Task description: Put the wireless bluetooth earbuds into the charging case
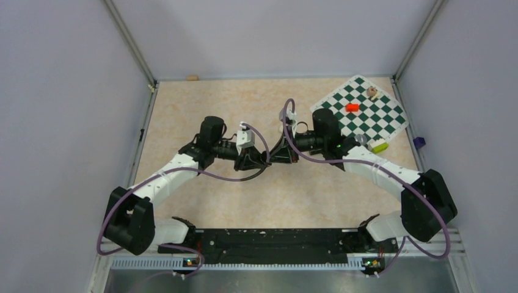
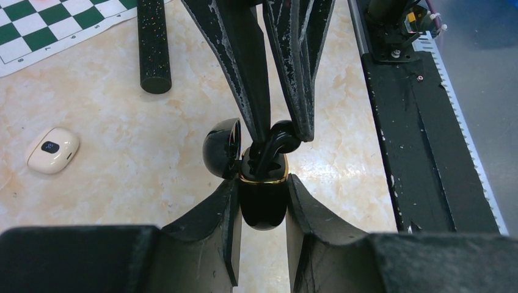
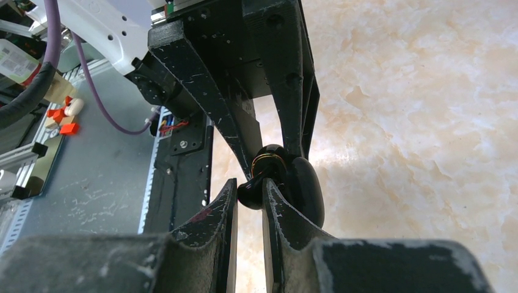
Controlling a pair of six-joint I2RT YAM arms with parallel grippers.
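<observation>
A glossy black charging case (image 2: 263, 207) with a gold rim is clasped between the fingertips of my left gripper. Its lid (image 2: 220, 149) stands open to one side. At the case mouth is a black earbud (image 2: 286, 139), its stem pointing down into the opening; how deep it sits is hard to tell. The fingertips of my right gripper straddle this earbud, close on both sides, but whether they press on it does not show. The case interior is mostly dark and hidden. From above, both grippers meet mid-table, covering the case.
A cream case (image 2: 54, 150) with a small dark display lies on the table, beside a black rod (image 2: 154, 55). At the back right is a green checkered mat (image 1: 360, 101) with a red block (image 1: 352, 107). The front table area is clear.
</observation>
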